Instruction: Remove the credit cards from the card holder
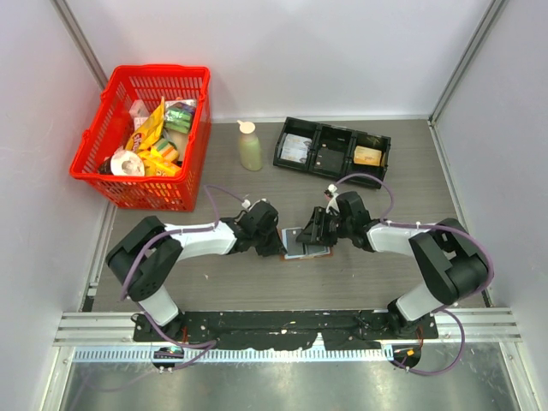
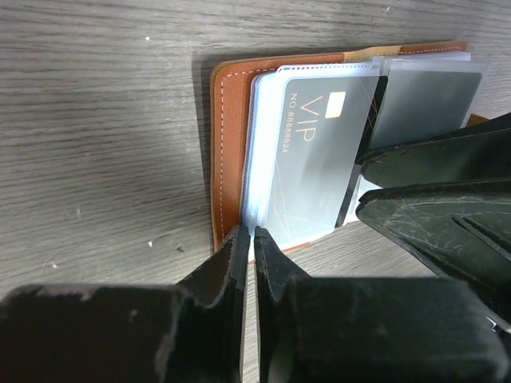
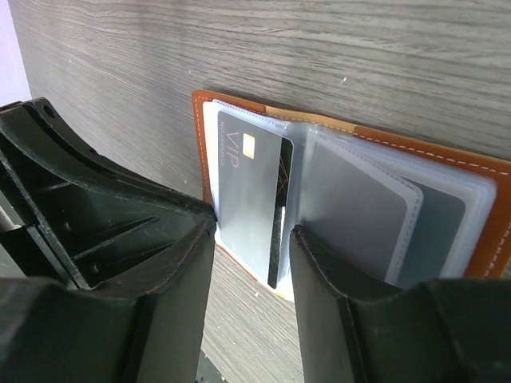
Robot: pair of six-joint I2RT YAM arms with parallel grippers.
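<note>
An open brown card holder (image 2: 223,144) lies on the table between the grippers, with clear sleeves and a grey VIP card (image 2: 311,144) at one end. My left gripper is low at the holder's edge beside that card, fingertips close together; whether anything is between them is unclear. My right gripper is over the holder, part open, its fingertips either side of the VIP card's dark-striped edge, near the clear sleeves (image 3: 359,199). In the left wrist view its black fingers reach over the holder from the right.
A red basket (image 1: 139,190) of goods stands at back left, a bottle (image 1: 250,150) at back centre, and a black compartment tray (image 1: 332,158) at back right. The front table is clear either side of the arms.
</note>
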